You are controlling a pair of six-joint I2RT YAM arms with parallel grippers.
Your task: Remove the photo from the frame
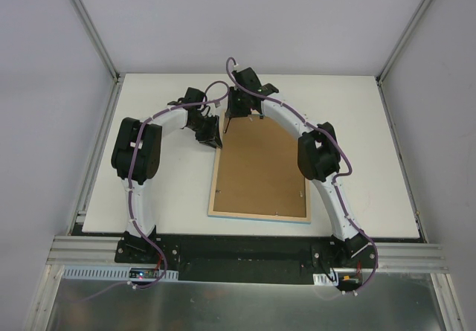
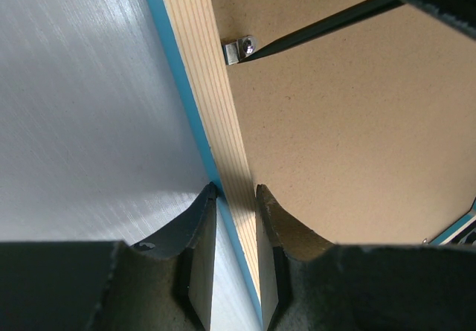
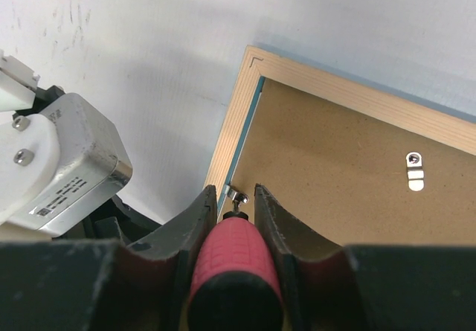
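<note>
A picture frame [image 1: 213, 186] lies face down, with a brown backing board [image 1: 264, 169] inside its pale wooden border; no photo shows. My left gripper is shut on the frame's left side bar [image 2: 201, 56]. My right gripper is shut on a screwdriver with a red and black handle [image 3: 236, 245]. In the left wrist view its dark shaft [image 2: 327, 24] slants down to a small metal clip [image 2: 239, 49] on the bar's inner edge, the tip at or touching the clip; a black finger of the gripper holding it shows at the top right of that view.
Another metal clip [image 3: 414, 171] sits near the far bar in the right wrist view, and several more dot the board's edges. The white table [image 1: 357, 152] is clear to the right. Both arms meet closely at the frame's upper left.
</note>
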